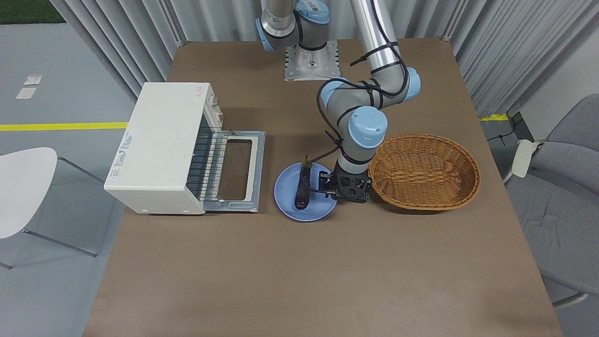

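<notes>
A dark purple eggplant (302,195) lies lengthwise on a blue plate (286,203) in the middle of the table. My black gripper (337,192) is low over the right part of the plate, just right of the eggplant. Its fingertips are too hidden by the gripper body and cable to tell whether they are open or shut.
A white oven (149,146) lies left of the plate, its door (255,174) folded open toward it. A wicker basket (424,171) sits to the right, close to the arm. The front of the table (320,275) is clear.
</notes>
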